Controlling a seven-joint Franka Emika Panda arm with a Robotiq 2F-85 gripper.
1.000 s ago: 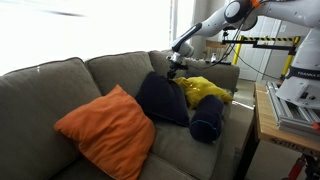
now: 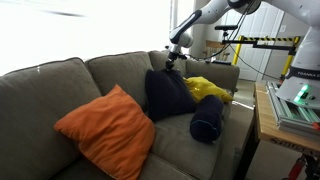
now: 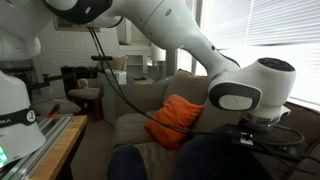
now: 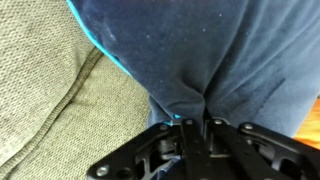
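A dark navy pillow (image 2: pixel 168 94) stands on the couch seat against the backrest, its top corner pulled up toward my gripper (image 2: pixel 171 67). From close above, the wrist view shows the navy fabric (image 4: pixel 170 45) with bright blue piping, bunched where the fingers of my gripper meet it. The fingers are shut on that gathered fabric. In exterior view 2 the gripper (image 3: pixel 245 135) is at the dark pillow (image 3: pixel 225 155), whose lower part runs out of the frame.
An orange pillow (image 2: pixel 108 130) leans on the backrest. A yellow cloth (image 2: pixel 207 88) and a rolled navy bundle (image 2: pixel 207 118) lie on the seat's right side. A wooden table (image 2: pixel 270 125) stands to the right of the grey couch (image 2: pixel 40 110).
My gripper has risen slightly over the last second. The navy pillow's top corner has come up with it, while the orange pillow, yellow cloth and rolled bundle stay put.
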